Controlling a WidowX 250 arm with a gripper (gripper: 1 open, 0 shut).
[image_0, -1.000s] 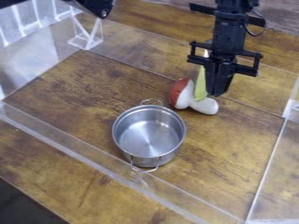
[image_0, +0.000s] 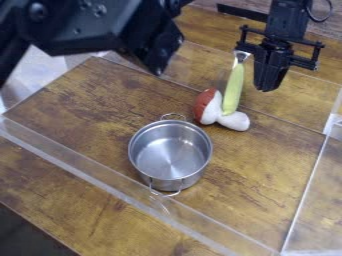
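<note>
The black gripper (image_0: 273, 70) hangs at the upper right, shut, with nothing visible between its fingers, above and to the right of a pale green elongated vegetable (image_0: 234, 88). That vegetable lies beside a toy mushroom with a red cap and a white stem (image_0: 230, 120) on the wooden table. A steel pot (image_0: 170, 154) with wire handles stands in the lower middle, apart from them.
Clear plastic walls border the wooden work surface (image_0: 87, 130) at left, front and right. A large dark blurred shape covers the upper left. The table left of the pot is clear.
The gripper has risen toward the back, uncovering more of the green vegetable, which stays in place. The dark shape at upper left has grown much larger in view.
</note>
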